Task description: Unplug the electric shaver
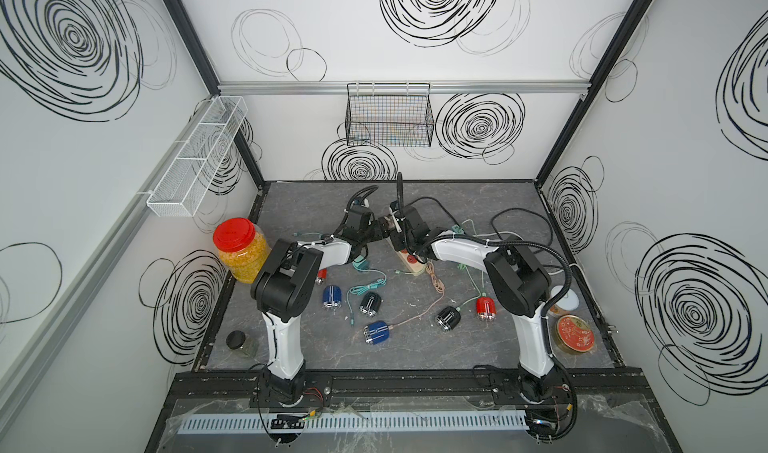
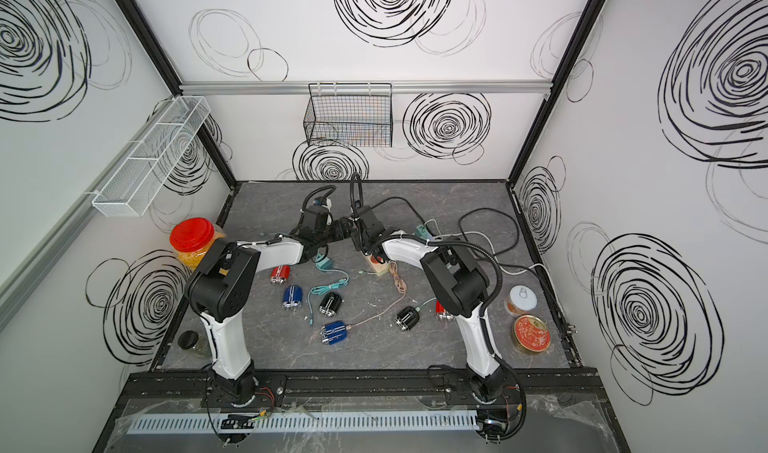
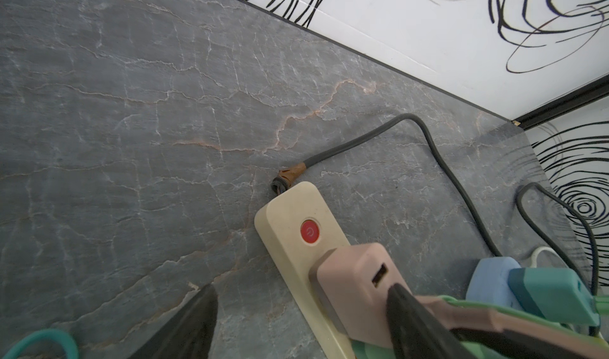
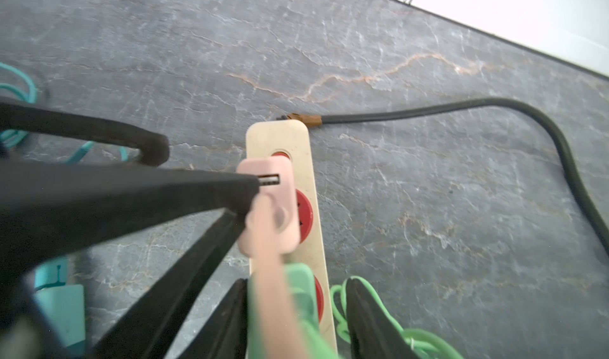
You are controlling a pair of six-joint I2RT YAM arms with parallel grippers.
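Note:
A cream power strip [image 3: 291, 213] with red buttons and sockets lies at the centre, partly hidden under both grippers. A pink plug [image 3: 352, 276] sits on it with a pink cable, beside a green plug [image 4: 298, 295] lower along the strip. My left gripper is open just over the strip, fingertips blurred near the pink plug. My right gripper has its fingers apart around or above the green plug; whether it touches is unclear. Several shavers, including blue [image 1: 376, 331], black [image 1: 449, 317] and red [image 1: 485, 307] ones, lie nearer the front.
A yellow-filled jar [image 1: 240, 249] stands left, a small dark-lidded jar [image 1: 237, 342] front left, two tins [image 2: 531, 333] on the right. A black cable [image 4: 444, 108] runs behind the strip. The back-left table is clear. A wire basket [image 1: 389, 117] hangs on the back wall.

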